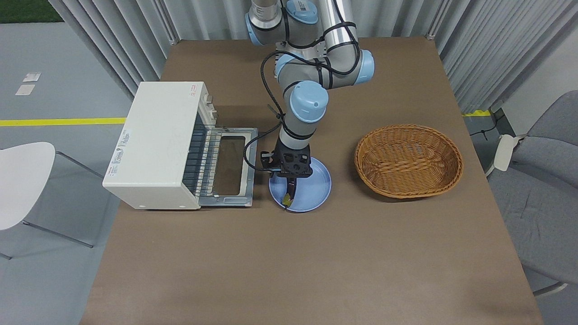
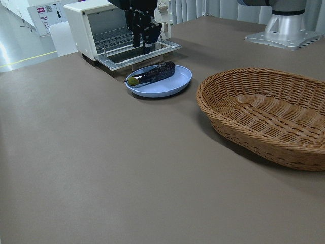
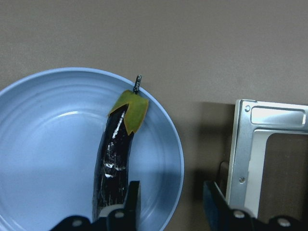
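Observation:
A dark eggplant [image 3: 114,154] with a green cap lies on a blue plate [image 3: 53,173]; in the left view the eggplant [image 2: 155,73] sits on the plate beside the toaster oven's lowered door. My gripper is over the plate's rim next to that door, open, with nothing between its fingers, the eggplant to one side below it. In the front view the wrist covers part of the plate. The white toaster oven [image 1: 146,146] stands with its door [image 1: 246,168] down, rack visible inside.
A wicker basket [image 1: 407,162] sits right of the plate, empty. The near part of the table [image 1: 309,260] is clear. Chairs stand beyond both side edges.

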